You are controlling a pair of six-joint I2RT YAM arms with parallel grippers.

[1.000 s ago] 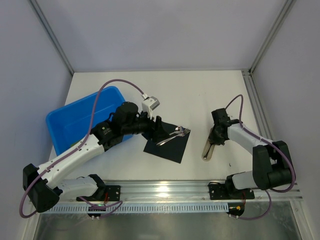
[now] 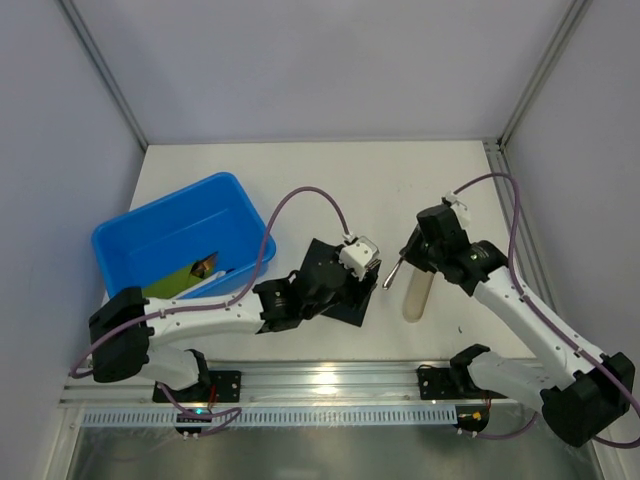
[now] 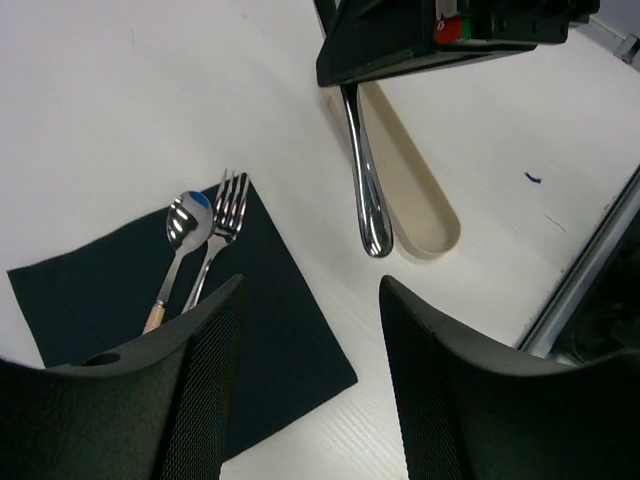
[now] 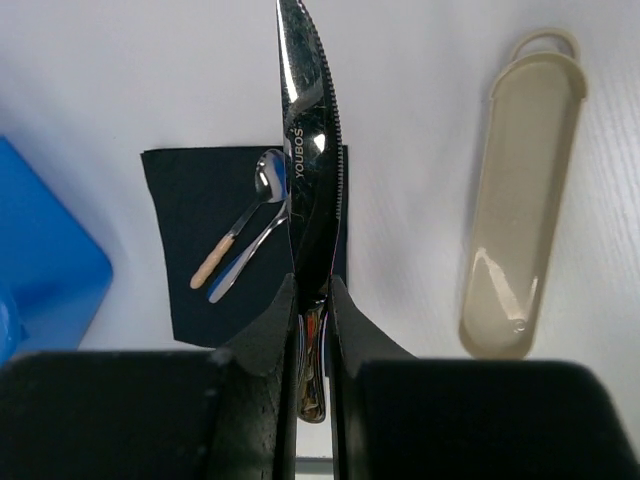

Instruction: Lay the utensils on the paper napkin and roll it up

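Note:
A black napkin (image 3: 285, 345) lies flat on the table, seen whole in neither wrist view. On it a spoon (image 4: 268, 180) and a fork (image 3: 228, 215) rest side by side, heads near one edge. My right gripper is shut on a knife (image 4: 310, 130); the blade points away and the handle end sticks out on the near side. In the top view this knife is held up beside the napkin. My left gripper hangs over the napkin, its fingers apart with nothing between them.
A narrow beige tray (image 4: 515, 200) stands empty to the right of the napkin. A blue bin (image 2: 180, 225) with a green item (image 2: 175, 280) in it is at the left. The table's back half is clear except for the blue bin at the left.
The right gripper has lifted the knife out of the beige tray and carried it left toward the napkin. My left gripper has moved right and toward the front, now covering much of the napkin.

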